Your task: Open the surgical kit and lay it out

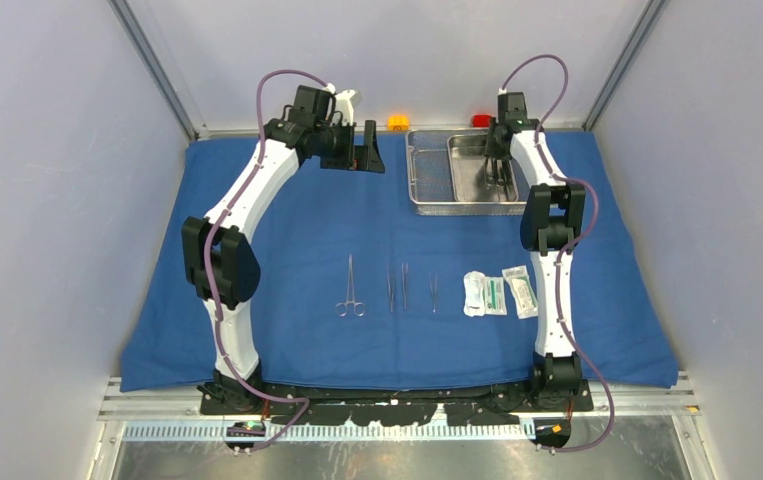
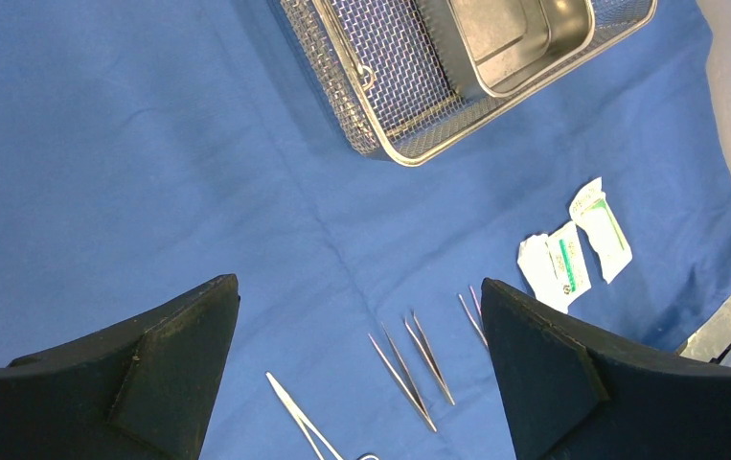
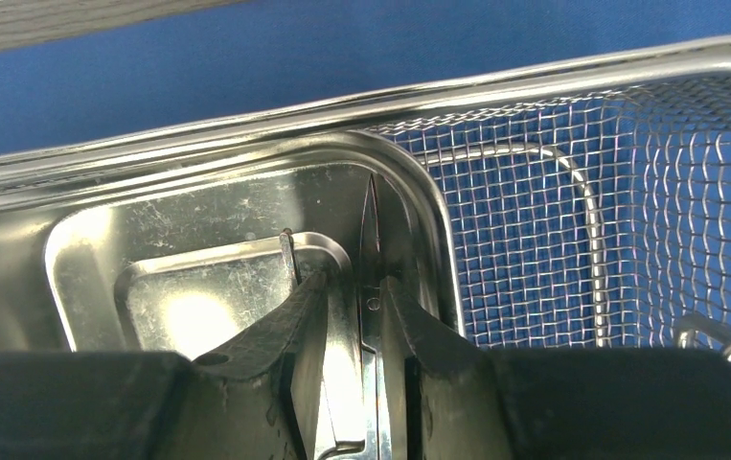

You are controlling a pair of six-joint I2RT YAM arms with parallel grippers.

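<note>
My right gripper reaches down into the small metal tray (image 1: 465,190), its fingers part open. A slim pointed metal instrument (image 3: 371,235) lies between them, close to the right-hand finger; its lower part is partly hidden. Beside it a second thin instrument (image 3: 288,251) passes behind the left-hand finger. Well left of the tray, my left gripper hangs open and empty above the cloth. Laid out on the cloth are ring-handled forceps (image 1: 351,290), several tweezers (image 1: 404,287) in a row, and white packets (image 1: 494,296) to their right.
The small tray sits inside a wire mesh basket (image 1: 432,208) at the back right. More metal handles (image 3: 725,335) show in the mesh part. Yellow (image 1: 398,123) and red (image 1: 482,121) blocks stand behind the basket. The cloth's left is clear.
</note>
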